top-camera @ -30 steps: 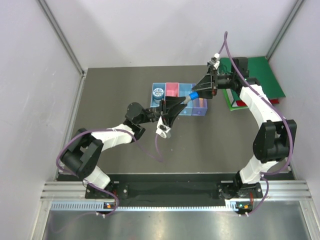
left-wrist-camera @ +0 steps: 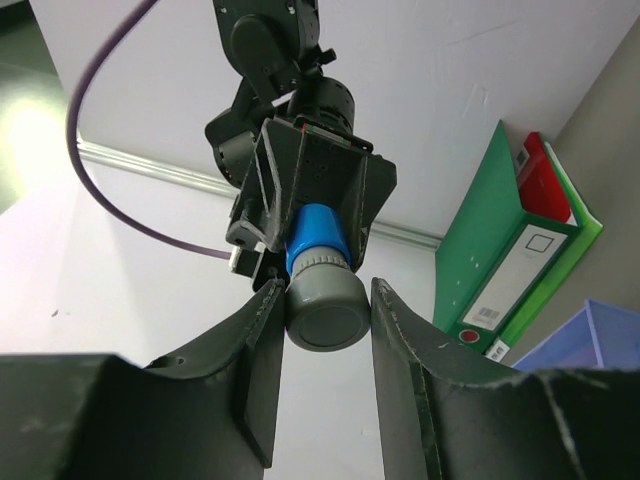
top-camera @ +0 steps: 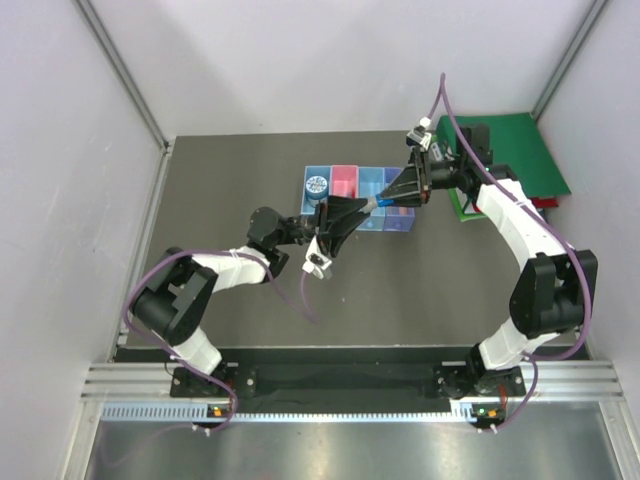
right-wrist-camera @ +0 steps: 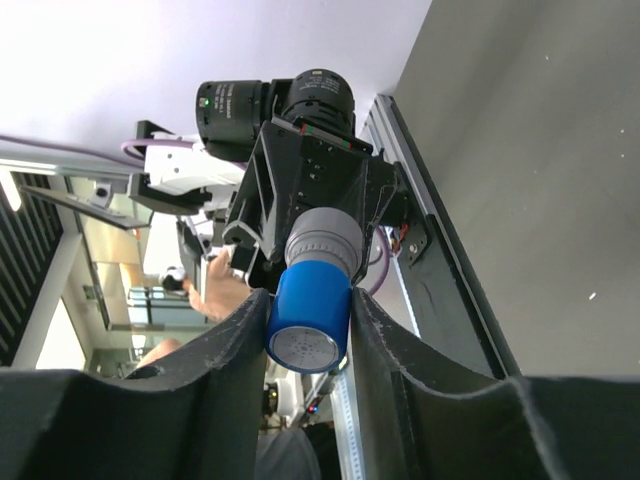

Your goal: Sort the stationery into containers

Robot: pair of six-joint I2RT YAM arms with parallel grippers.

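Observation:
A stick with a grey half and a blue half [top-camera: 384,202] hangs between the two grippers, above the containers. My left gripper is shut on its grey end. Facing it, my right gripper has its fingers on both sides of the blue end, very close to it; whether they press on it I cannot tell. Below stands a row of containers: a blue one [top-camera: 307,203], a pink one [top-camera: 343,173], a light blue one [top-camera: 371,174] and a purple one [top-camera: 397,224]. The grippers hide parts of the row.
A round blue jar with a white-marked lid [top-camera: 316,185] sits in the leftmost container. Green and red binders [top-camera: 510,150] lie at the back right, beneath the right arm. The table [top-camera: 230,180] is bare at the left and in front.
My right gripper has shifted slightly left toward the left one, covering more of the blue end. The left gripper and the stick have moved slightly left.

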